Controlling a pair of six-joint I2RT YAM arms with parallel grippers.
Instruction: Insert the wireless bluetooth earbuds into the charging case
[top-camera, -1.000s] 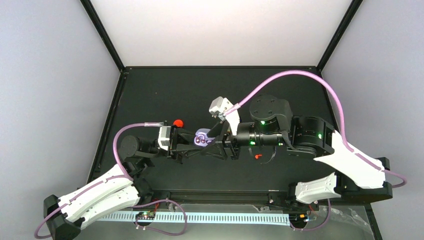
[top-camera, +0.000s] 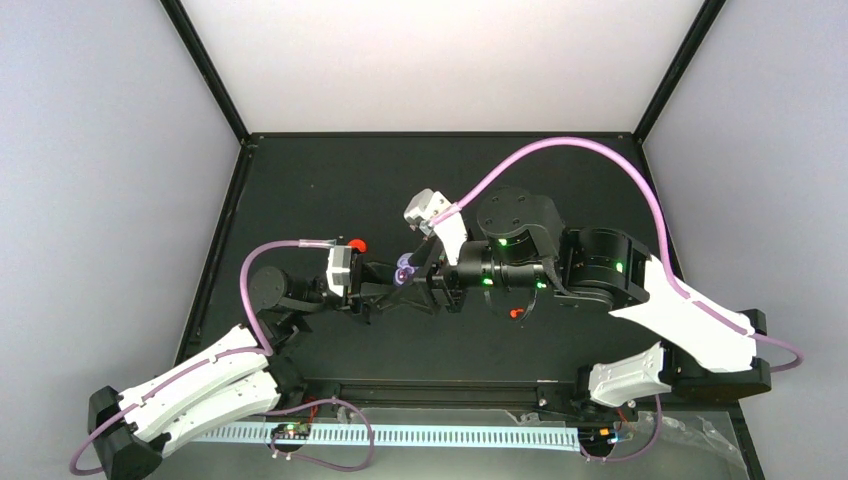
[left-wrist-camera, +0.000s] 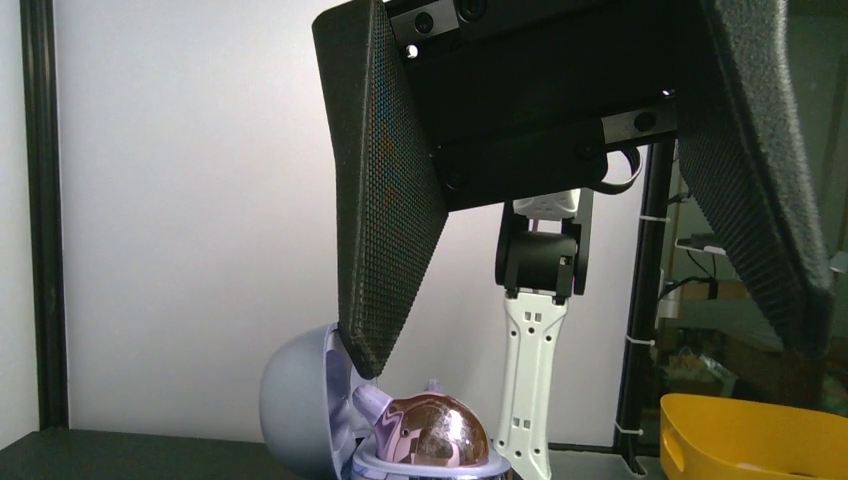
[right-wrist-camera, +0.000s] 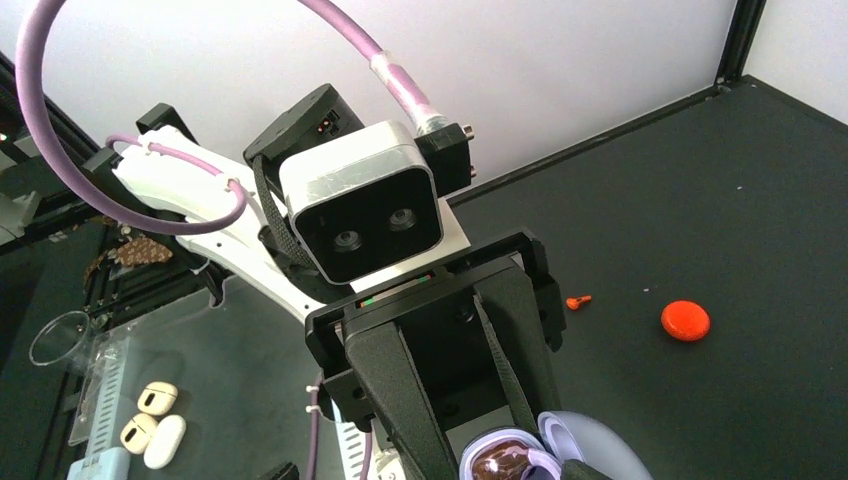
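The lilac charging case (top-camera: 404, 272) is held off the table with its lid (left-wrist-camera: 300, 405) standing open. My left gripper is shut on the case, whose sides lie between its fingers. At the case's mouth sits an earbud with a glossy brown shell (left-wrist-camera: 440, 432) and a lilac stem (left-wrist-camera: 372, 402); how deep it sits cannot be told. My right gripper is open over the case. One of its fingers (left-wrist-camera: 385, 230) reaches down beside the lid and stem in the left wrist view. I see nothing gripped between its pads.
A red disc (right-wrist-camera: 685, 321) and a small orange piece (right-wrist-camera: 578, 302) lie behind the left arm. Another orange piece (top-camera: 516, 313) rests under the right arm. A yellow bin (left-wrist-camera: 755, 430) stands beyond. White earbuds (right-wrist-camera: 158, 398) lie outside the black table.
My right arm has shifted left, and its fingers now cover more of the case. The left gripper has edged slightly right. Less of the case's opening shows from above.
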